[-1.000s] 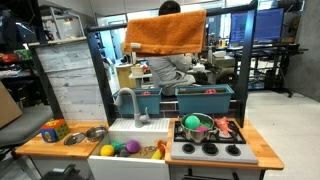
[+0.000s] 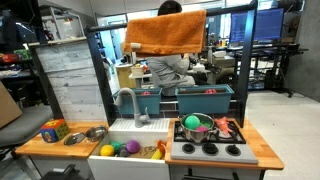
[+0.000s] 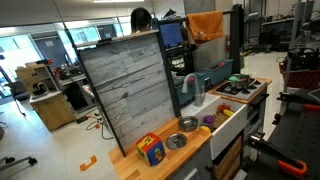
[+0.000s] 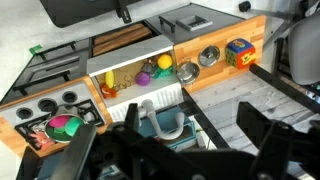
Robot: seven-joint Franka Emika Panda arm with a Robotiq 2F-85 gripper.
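Observation:
In the wrist view my gripper is open, its dark fingers wide apart and nothing held between them. It hangs high over the toy kitchen. Below lies the white sink (image 2: 110, 168) with several toy fruits and vegetables, including a purple one (image 4: 143, 78) and a yellow one (image 4: 109, 79). A metal pot (image 2: 196, 129) stands on the stove (image 2: 212, 150) with a green item (image 2: 192, 122) in it. A metal bowl and a flat metal lid (image 4: 188, 72) rest on the wooden counter beside a colourful box (image 3: 151, 149).
A grey faucet (image 2: 130, 104) rises behind the sink. Blue-green bins (image 2: 204, 100) line the back. An orange towel (image 2: 166, 33) hangs from the dark upper frame. A grey wood-look panel (image 3: 129, 85) stands behind the counter's box end. Bare counter shows around the box.

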